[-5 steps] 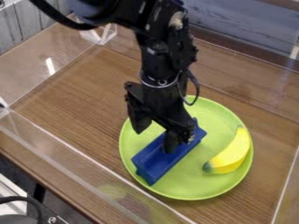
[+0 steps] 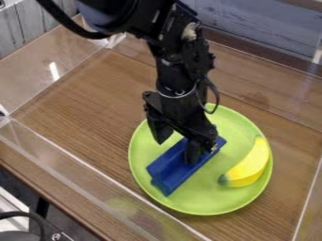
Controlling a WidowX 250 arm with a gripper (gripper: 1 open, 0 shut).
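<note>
A black gripper (image 2: 179,130) hangs from the top centre down over a green plate (image 2: 227,198), its open fingers around the upper part of a blue bar (image 2: 169,175) that lies diagonally on the plate. Whether the fingertips touch the bar cannot be told. A yellow banana (image 2: 247,166) lies on the right side of the plate, apart from the bar.
The wooden table (image 2: 75,113) is clear to the left and behind the plate. Clear edging runs along the lower left, with a dark cable at the bottom left corner. A pale panel stands behind the table.
The gripper has shifted slightly and its fingers sit a little differently over the blue bar. The plate and banana look unmoved, but the bar has shifted slightly back and to the right.
</note>
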